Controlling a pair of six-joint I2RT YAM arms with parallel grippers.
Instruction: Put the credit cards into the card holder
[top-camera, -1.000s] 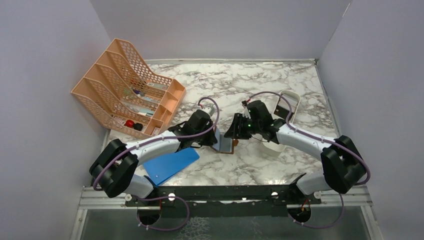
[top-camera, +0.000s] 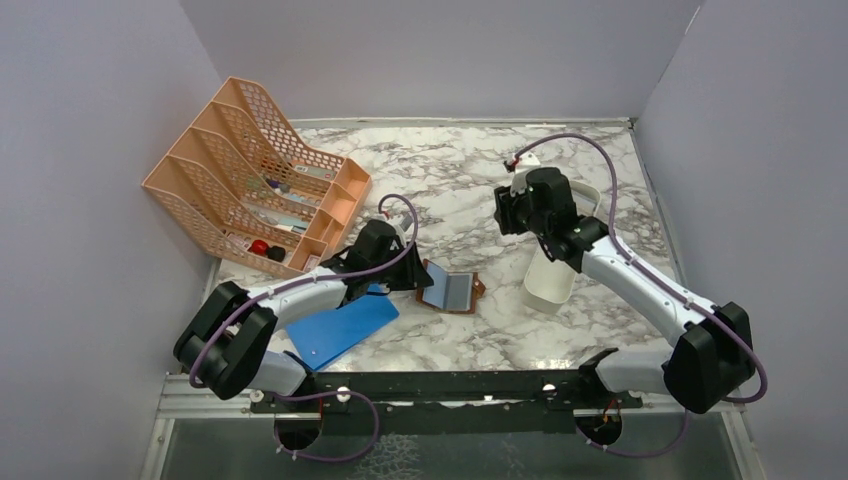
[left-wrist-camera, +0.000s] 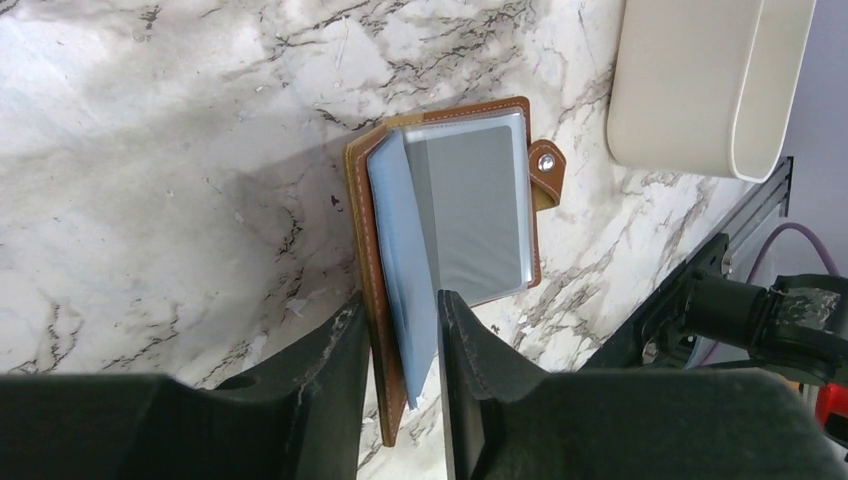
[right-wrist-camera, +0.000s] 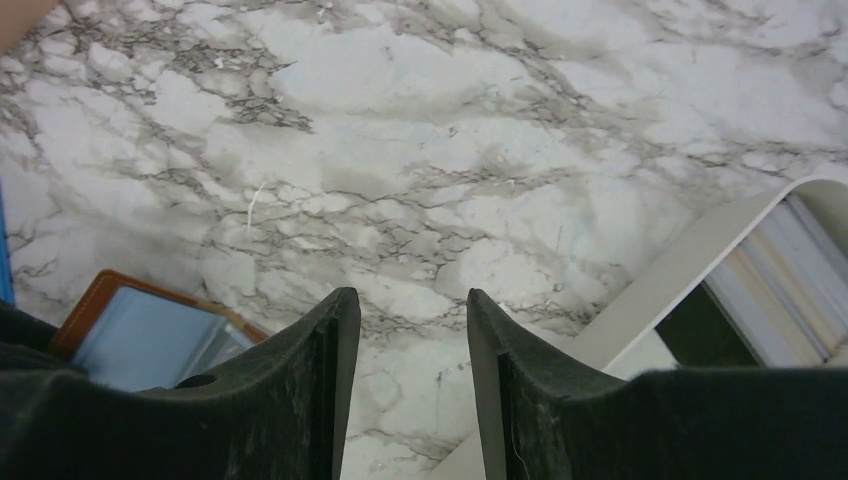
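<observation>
The brown card holder (top-camera: 460, 291) lies spread on the marble table, its clear sleeves facing up and its snap tab (left-wrist-camera: 548, 172) to the right. In the left wrist view its raised cover (left-wrist-camera: 367, 235) stands tilted between the tips of my left gripper, whose fingers are apart. My right gripper (top-camera: 508, 212) hangs behind and to the right of the holder; in the right wrist view it (right-wrist-camera: 413, 295) is open over bare table. Thin, pale, card-like pieces (right-wrist-camera: 785, 275) stand in a white container; I cannot tell whether they are the credit cards.
That white container (top-camera: 548, 282) stands right of the holder, partly under the right arm. A tan slatted organizer (top-camera: 345, 190) with several small items is at the left. A blue folder (top-camera: 340, 330) lies at the front left. The back middle of the table is clear.
My right gripper has moved back and right, away from the holder. My left gripper has shifted slightly left and forward, and the holder's cover appears spread wider.
</observation>
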